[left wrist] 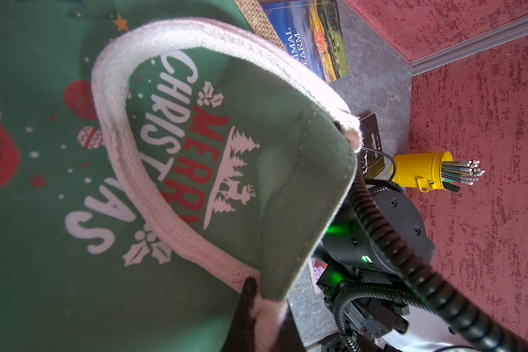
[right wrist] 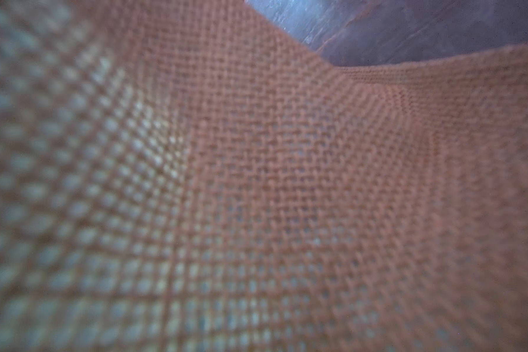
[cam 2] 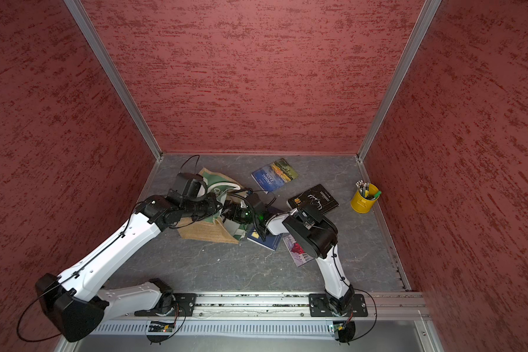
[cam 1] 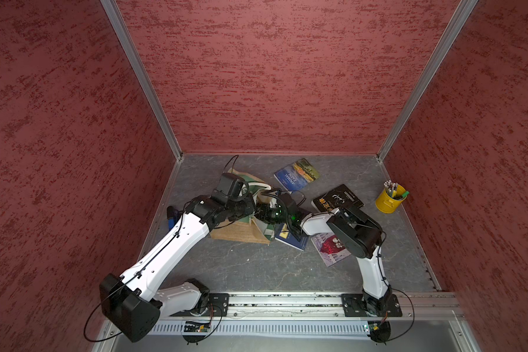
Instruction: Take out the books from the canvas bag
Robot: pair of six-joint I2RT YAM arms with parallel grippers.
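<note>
The canvas bag [cam 1: 237,233] lies on its side on the left of the table, tan burlap outside with a green "Merry Christmas" print. In the left wrist view its white rope handle [left wrist: 111,111] loops across the print and passes between the fingers of my left gripper, shut on it. At the bag's right-hand opening is my right gripper [cam 1: 267,212], its fingertips hidden there. Burlap [right wrist: 275,146] fills most of the right wrist view, with no fingers showing. Whether a book is inside cannot be seen.
Outside lie a blue Animal Farm book [cam 1: 296,174], a black book [cam 1: 337,198], a dark blue book [cam 1: 291,237] beneath the right arm, and a pinkish book [cam 1: 331,248]. A yellow pencil bucket [cam 1: 389,200] stands far right. The front table strip is clear.
</note>
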